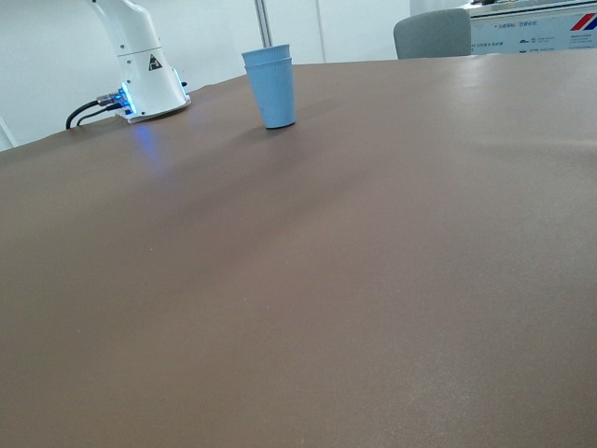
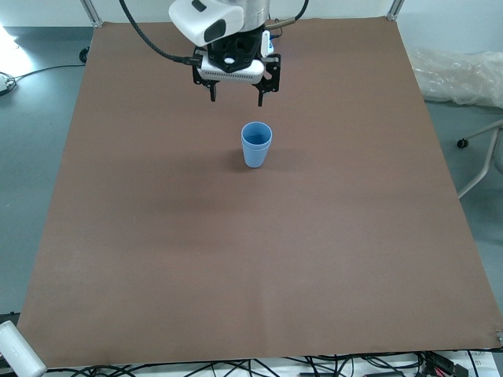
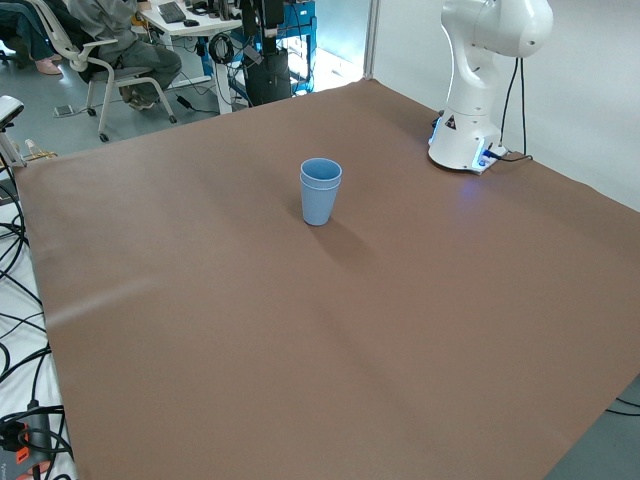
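Observation:
Two nested light blue cups (image 2: 256,149) stand upright near the middle of the brown table (image 2: 259,259); they also show in the top view (image 1: 272,93) and the right view (image 3: 319,195). My gripper (image 2: 236,96) hangs high over the far part of the table in the left view, behind and above the cups and apart from them. Its two black fingers stand apart, open, with nothing seen between them. The top and right views show the arm's white base, and the right view also shows part of the gripper at its top edge.
Cables run along the table's near edge in the left view. A chair and a desk with a seated person stand beyond the table in the right view. The tabletop around the cups is clear.

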